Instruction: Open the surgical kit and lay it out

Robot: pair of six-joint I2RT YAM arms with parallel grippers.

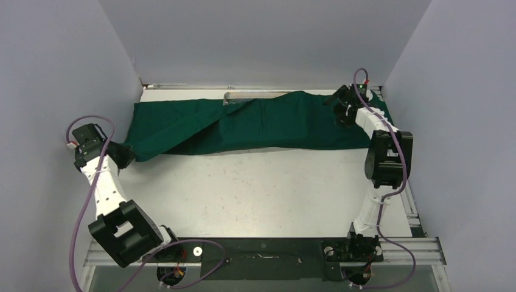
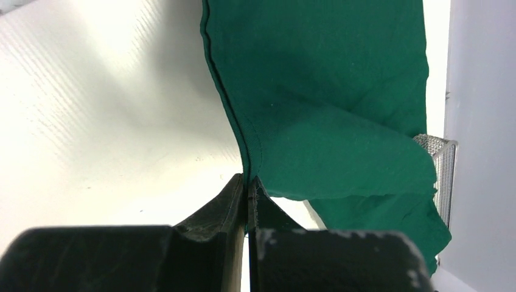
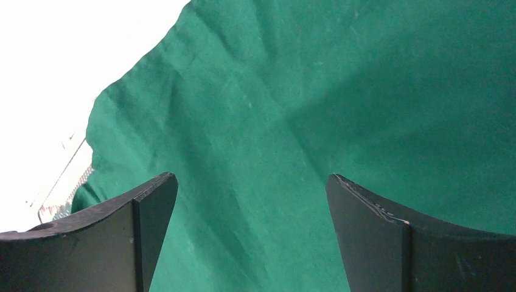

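A green drape [image 1: 261, 125] stretches across the back of the white table, from its left side to its right edge. My left gripper is shut on the drape's front left edge, and a taut fold of cloth runs from it back toward the middle. In the top view this gripper [image 1: 129, 157] stands at the table's far left. Over the right part of the drape, my right gripper stands open, only flat green cloth showing beyond its fingers [image 3: 389, 219]. A metal mesh tray [image 1: 243, 95] shows at the back, partly covered by the drape.
The front of the white table [image 1: 261, 191] is bare. Grey walls [image 1: 55, 61] rise at the left, back and right; the left arm is close to the left one. Purple cables loop along both arms.
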